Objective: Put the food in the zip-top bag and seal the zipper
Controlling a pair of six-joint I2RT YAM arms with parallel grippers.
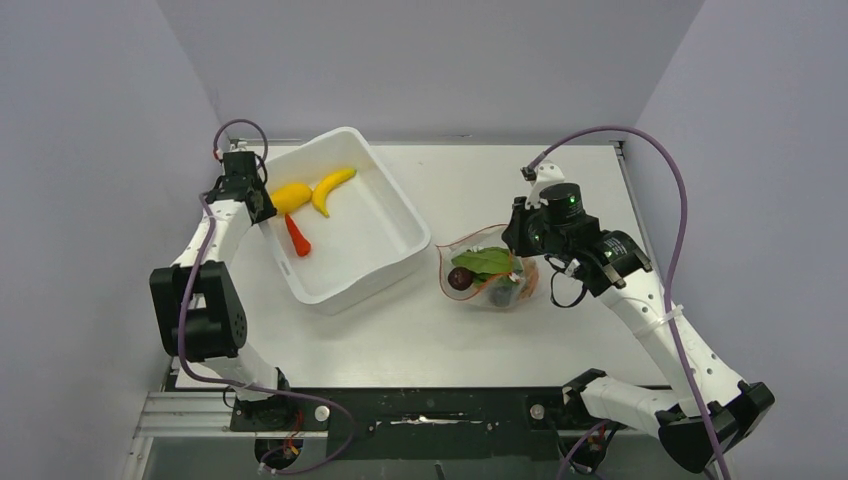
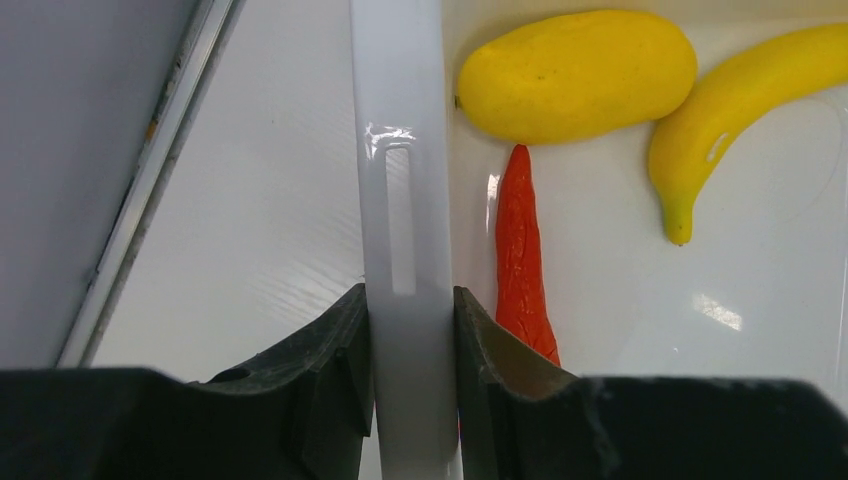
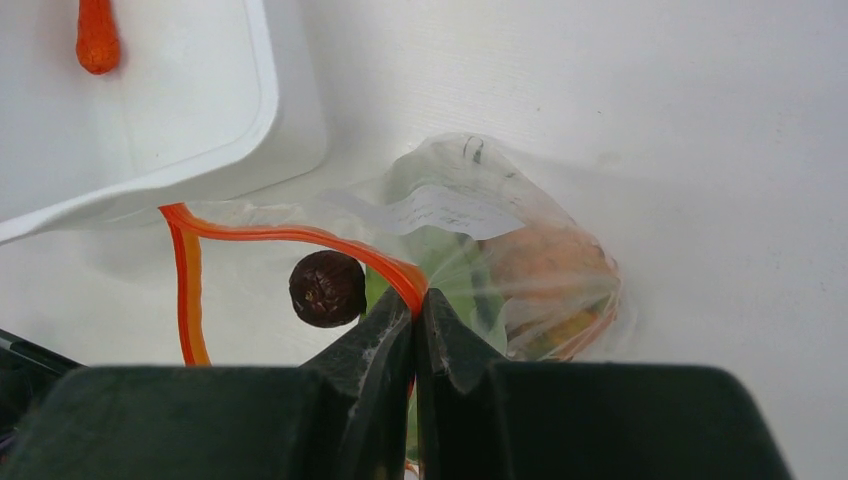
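My left gripper is shut on the left rim of the white bin, which stands turned at an angle. Inside the bin lie a yellow mango-like fruit, a banana and a red-orange carrot or pepper. The clear zip bag with an orange zipper rests on the table, its mouth gaping toward the bin. Through it show a dark round item, green leaves and something orange. My right gripper is shut on the bag's zipper edge.
Beside the bag, the bin's near right corner comes close to its mouth. The front of the white table is bare, and so is its back right. Grey walls border the sides.
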